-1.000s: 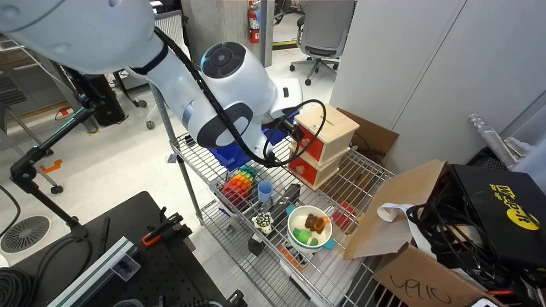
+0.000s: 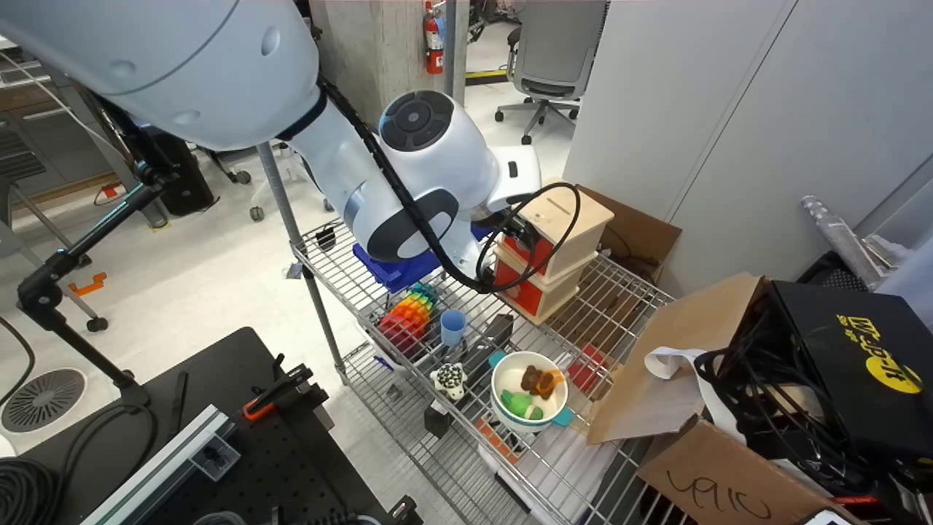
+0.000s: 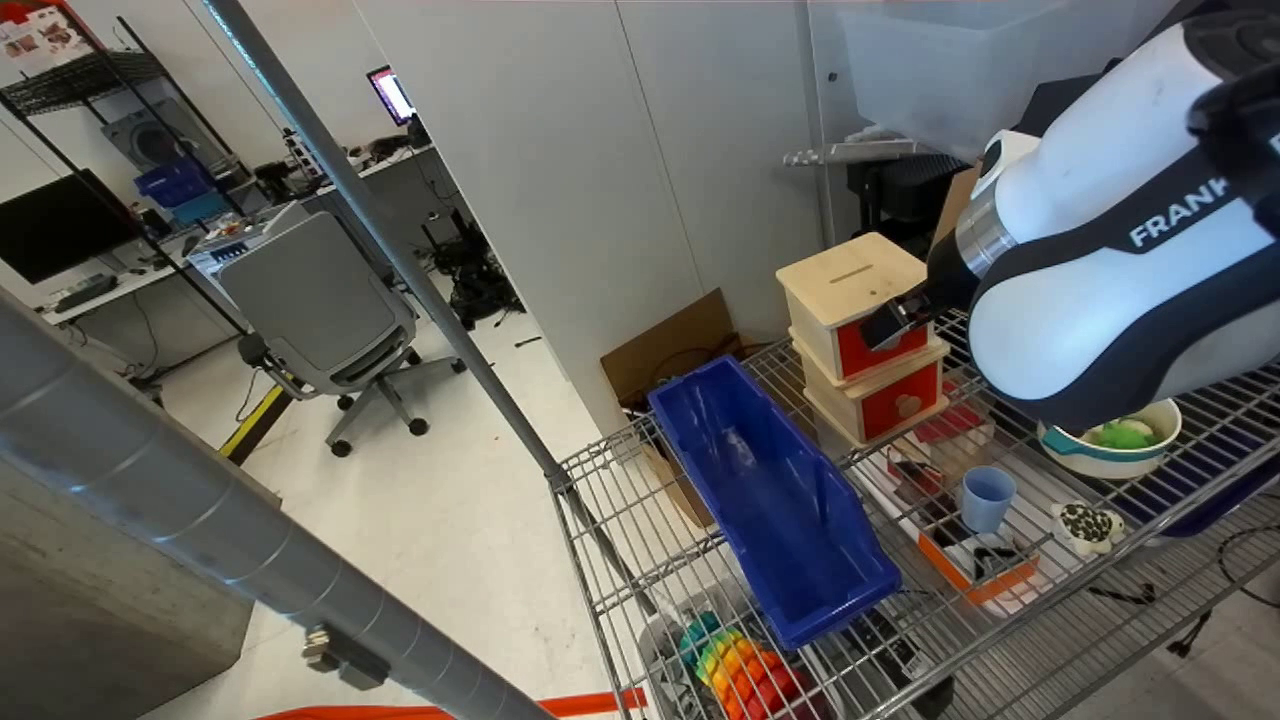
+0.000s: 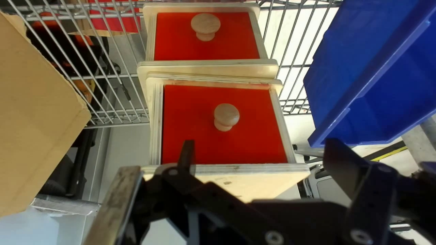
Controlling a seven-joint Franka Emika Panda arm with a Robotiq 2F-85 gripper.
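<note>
Two small wooden boxes with red drawer fronts stand stacked on a wire shelf. The upper box (image 3: 858, 278) has a slot in its top; the lower box (image 3: 870, 408) sits under it. In the wrist view both drawers look closed, the upper drawer front (image 4: 253, 145) with its round knob (image 4: 226, 114) and the lower drawer front (image 4: 175, 36) with another knob (image 4: 205, 24). My gripper is open in front of the upper box, its fingers spread wide to either side of the knob's line. Nothing shows held between them.
A blue bin (image 3: 768, 492) lies beside the boxes. Farther along are a blue cup (image 2: 453, 327), a spotted toy (image 2: 450, 380) and a bowl (image 2: 503, 398) holding toys. An open cardboard box (image 2: 691, 350) borders the shelf.
The arm has moved right and slightly down in exterior view 1, bringing the gripper closer to the upper box's front. The boxes and other objects remain where they were.
</note>
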